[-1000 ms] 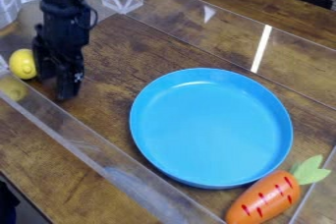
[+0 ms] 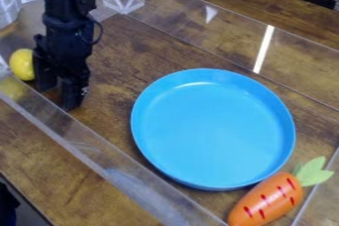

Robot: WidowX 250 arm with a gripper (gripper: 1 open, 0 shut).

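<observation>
My black gripper (image 2: 59,76) reaches down to the wooden surface at the left. A yellow rounded object (image 2: 22,63) lies against the clear wall just left of it, partly behind the fingers. The fingers look open, though they are dark and hard to make out. A large blue plate (image 2: 212,126) lies at the centre right. A toy carrot (image 2: 265,199) with red stripes and green leaves lies at the bottom right.
Clear low walls (image 2: 119,168) border the area. The wooden surface between my gripper and the top right is bare.
My gripper has moved down and slightly shifted beside the yellow object since one second ago. The plate and carrot have not moved.
</observation>
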